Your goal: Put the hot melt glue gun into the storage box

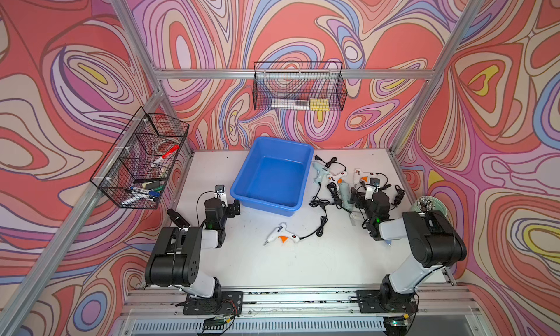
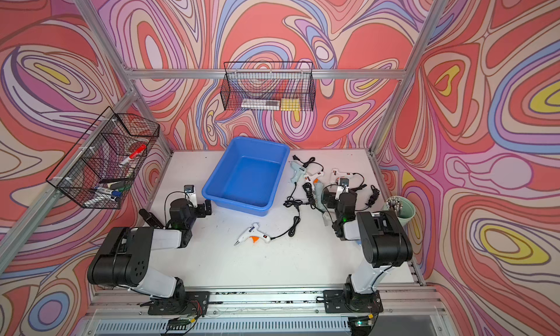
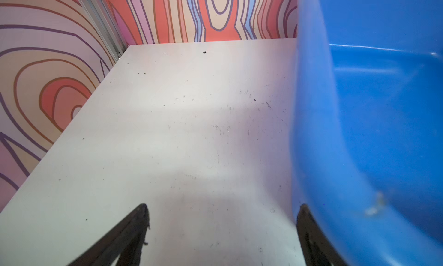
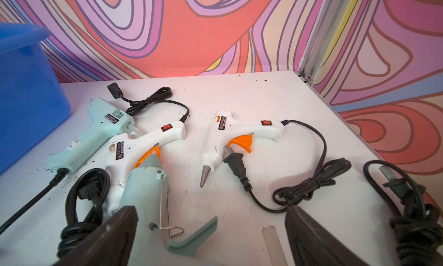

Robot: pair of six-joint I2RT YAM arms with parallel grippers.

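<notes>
An empty blue storage box (image 1: pixel 273 172) stands at the back middle of the table. One white glue gun (image 1: pixel 281 234) with an orange trigger lies alone in front of it, its black cord trailing right. To the box's right is a cluster: a white glue gun (image 4: pixel 221 136), another white one (image 4: pixel 143 143), a mint one (image 4: pixel 92 136) and a nearer mint one (image 4: pixel 145 192). Over this cluster my right gripper stands open, apart from the guns. My left gripper, open and empty, is by the box's left front corner.
Bundled black cords (image 4: pixel 85 210) lie among the guns, and a loose glue stick (image 4: pixel 275 247) is beneath the right gripper. A green cup (image 2: pixel 402 210) stands at the right edge. Wire baskets (image 1: pixel 300 88) hang at the back and left. The front of the table is mostly clear.
</notes>
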